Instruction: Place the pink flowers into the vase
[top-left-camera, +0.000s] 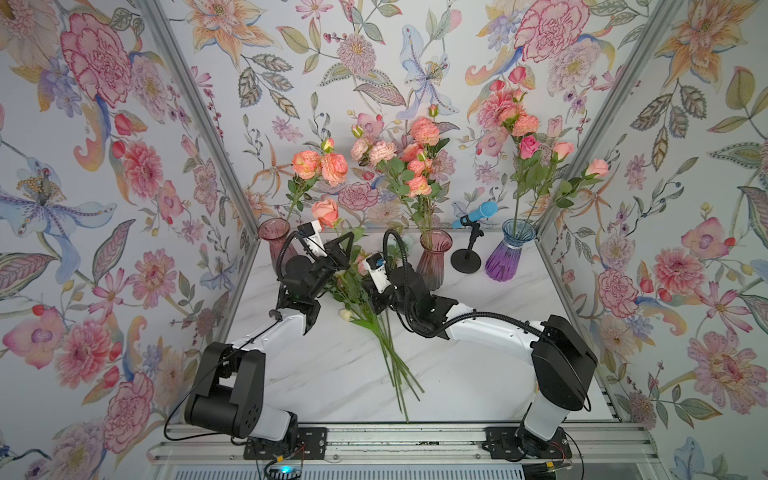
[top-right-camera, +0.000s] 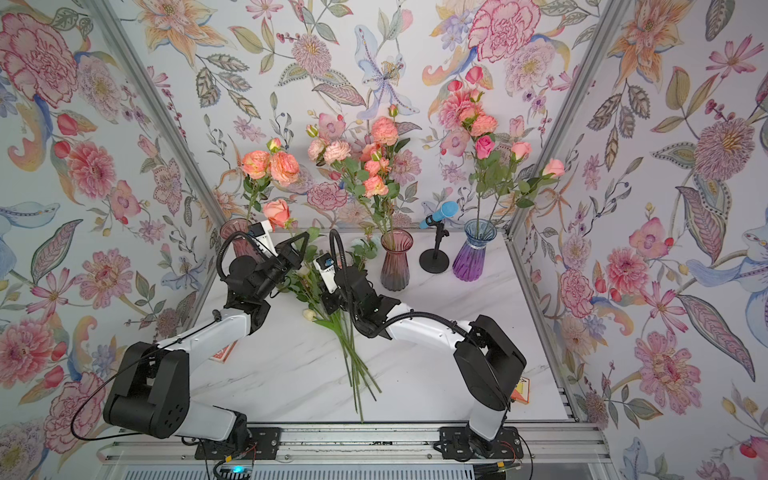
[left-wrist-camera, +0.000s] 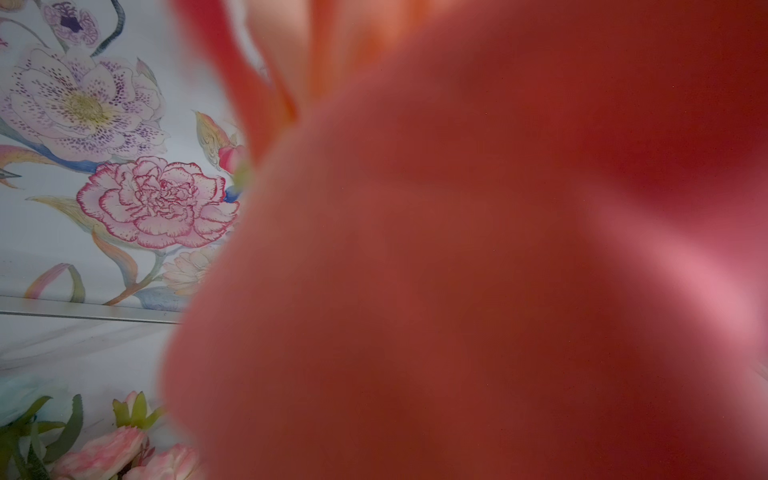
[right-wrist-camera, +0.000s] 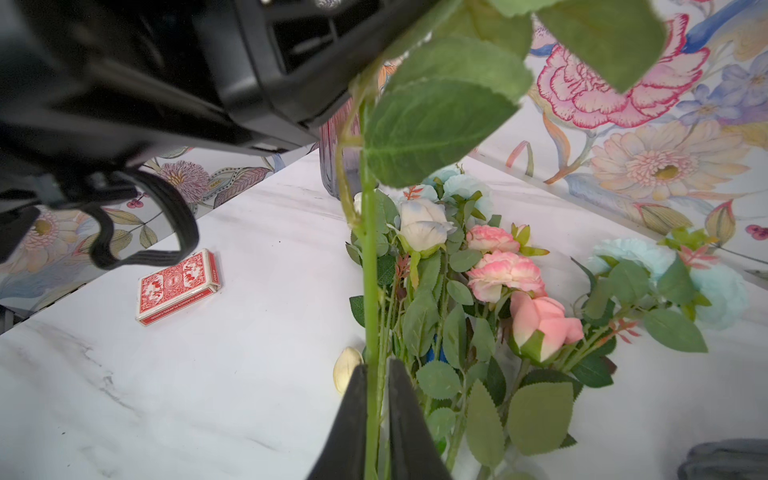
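Note:
A coral-pink flower (top-left-camera: 325, 210) stands above the left gripper (top-left-camera: 342, 257), its petals (left-wrist-camera: 448, 280) blurring most of the left wrist view and hiding that gripper's fingers. The flower's green stem (right-wrist-camera: 369, 264) runs down between the fingertips of my right gripper, which is shut on it. At its upper end the stem meets the black body of the left hand; whether that hand grips it is hidden. One pinkish vase (top-left-camera: 274, 231) is behind the left arm; another (top-right-camera: 395, 268) is at the back middle. A blue-purple vase (top-left-camera: 505, 256) stands at right.
Loose white, pink and pale blue blooms (right-wrist-camera: 504, 273) lie below the hands, stems (top-left-camera: 390, 360) pointing frontward. A blue-topped black stand (top-left-camera: 466, 260) is between two vases. A red card box (right-wrist-camera: 177, 285) lies on the table. The front right tabletop is mostly clear.

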